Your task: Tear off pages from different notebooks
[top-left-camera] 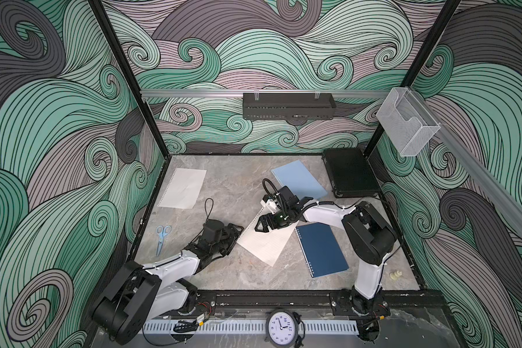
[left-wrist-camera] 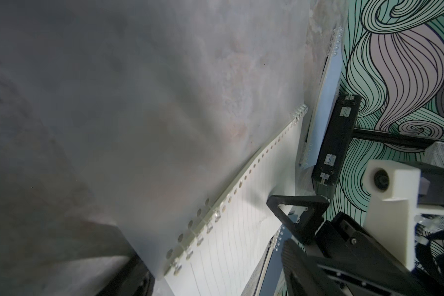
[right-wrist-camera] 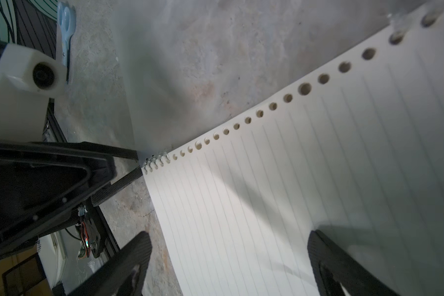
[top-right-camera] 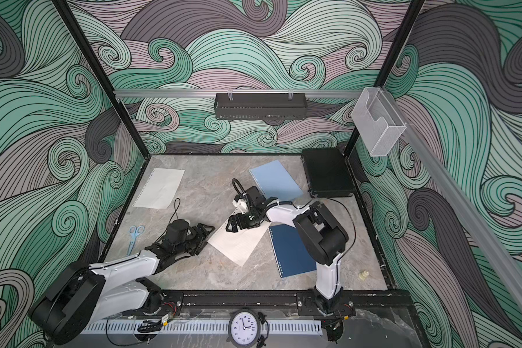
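An open spiral notebook with lined white pages [top-left-camera: 266,249] lies mid-table. Its clear cover [left-wrist-camera: 182,148] is folded back past the rings [right-wrist-camera: 155,161]. At the notebook's near-left corner is my left gripper [top-left-camera: 238,232], its fingers open; one fingertip reaches the ring edge in the right wrist view. My right gripper [top-left-camera: 262,224] hovers over the page, open, with only paper beneath its fingers [right-wrist-camera: 325,261]. A closed dark blue notebook [top-left-camera: 323,249] lies right of it, and a light blue one [top-left-camera: 300,178] behind. A white sheet with a holed left edge [top-left-camera: 182,188] rests back left.
Blue scissors [top-left-camera: 161,237] lie near the left edge. A black case [top-left-camera: 351,172] fills the back right corner. Something small and yellowish [top-left-camera: 396,275] sits front right. Bare tabletop [top-left-camera: 232,174] stretches between the white sheet and the light blue notebook.
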